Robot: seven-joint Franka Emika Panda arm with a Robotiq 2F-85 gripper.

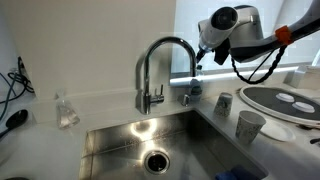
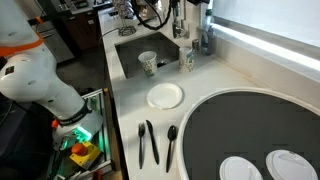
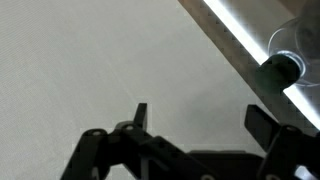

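Note:
My gripper stands open in the wrist view, with nothing between its dark fingers and a pale, bare surface beyond them. Above and to the right of the right finger lies a clear bottle (image 3: 305, 40) with a dark green cap (image 3: 278, 72), apart from the fingers. In exterior view 1 the gripper (image 1: 201, 58) hangs to the right of the faucet's spout, above the back counter. A small dark-topped bottle (image 1: 194, 90) stands below it, behind the sink's corner. Which bottle the wrist camera shows, I cannot tell.
Left of the arm rises a tall faucet (image 1: 147, 78) over the steel sink (image 1: 105, 150). Two cups, one a grey cup (image 1: 249, 126), stand right of it. A white plate (image 2: 165, 96), cutlery and a large black mat (image 2: 240, 125) occupy the counter.

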